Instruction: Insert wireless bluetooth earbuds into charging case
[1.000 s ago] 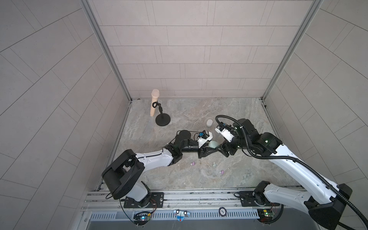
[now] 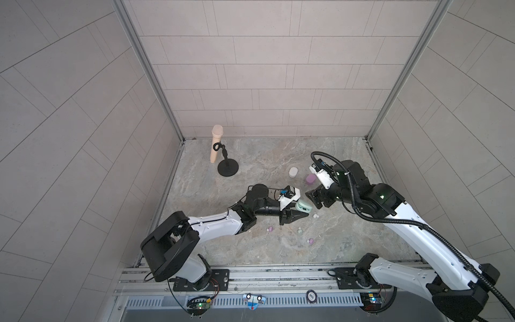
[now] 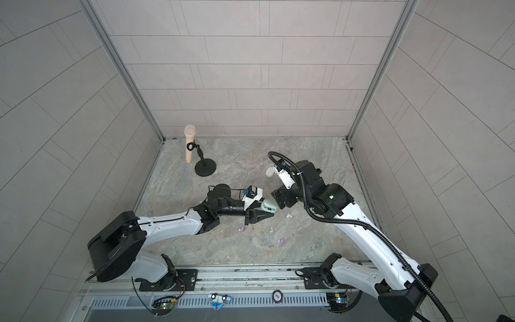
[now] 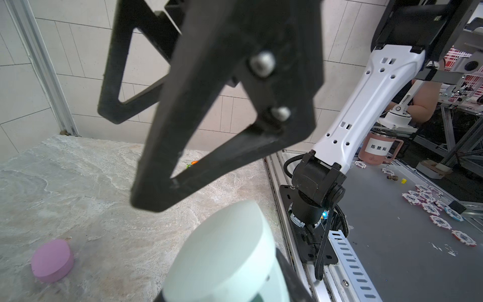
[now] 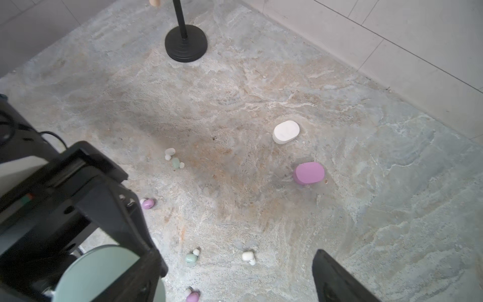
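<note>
A mint-green charging case [image 2: 303, 207] is held by my left gripper [image 2: 301, 208], which is shut on it above the middle of the table. In the left wrist view the pale case [image 4: 226, 256] shows a seam with a little darker green below it; its inside is mostly hidden. Just to its right, my right gripper stands open with nothing between its fingers. Loose on the table in the right wrist view lie a green earbud [image 5: 191, 257], a white earbud [image 5: 248, 256], a purple earbud [image 5: 148, 203] and several others.
A purple case [image 5: 309, 172] and a white case [image 5: 286, 131] rest on the table, behind the grippers. A black stand [image 2: 228, 167] and a beige microphone [image 2: 215, 147] are at the back left. Table space around them is bare.
My right gripper has drawn back and to the right, away from the case it was at. My left gripper has shifted slightly right with the case, which looks opened up compared with a second ago.
</note>
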